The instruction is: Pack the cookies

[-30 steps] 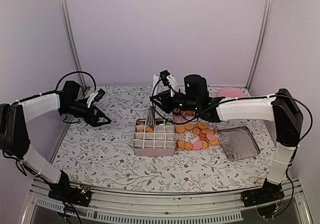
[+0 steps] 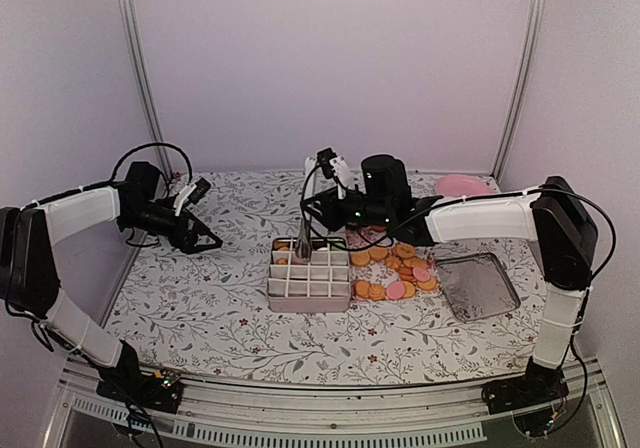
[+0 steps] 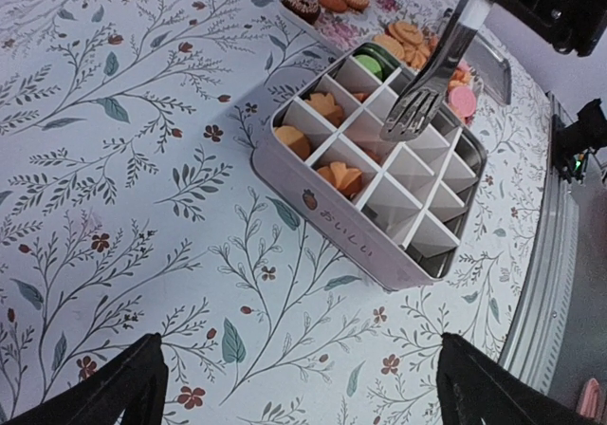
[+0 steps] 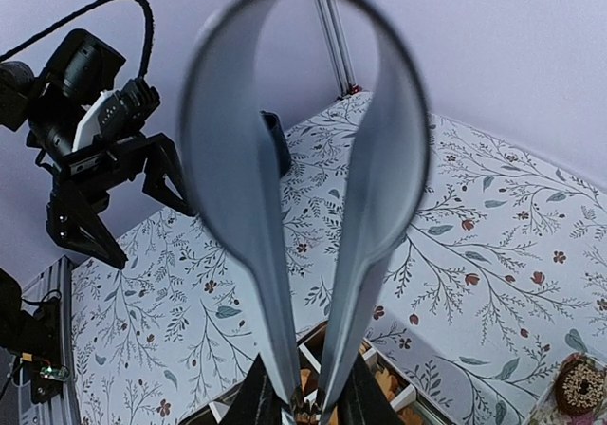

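A divided pink box (image 3: 332, 226) stands at the table's middle. In the left wrist view, its left compartments hold a round tan cookie (image 3: 292, 141), leaf-shaped cookies (image 3: 325, 108), orange pieces (image 3: 340, 178) and a green piece (image 3: 370, 64); compartments nearer the right end look empty. My right gripper (image 2: 318, 208) is shut on metal tongs (image 3: 436, 69), whose slotted tip hangs low over the box's middle compartments. Whether a cookie sits between the tongs' blades cannot be made out. Off to the left, my left gripper (image 2: 213, 218) is open and empty above the cloth.
Several loose orange and pink cookies (image 2: 376, 292) lie right of the box. A metal tray (image 2: 480, 286) rests farther right, and a pink plate (image 2: 462, 185) lies at the back right. A chocolate doughnut (image 4: 579, 388) shows behind the box. Cloth left of the box is bare.
The right arm has shifted slightly left, and the tongs' tip has come lower over the box and hangs more upright. The left arm has stayed still.
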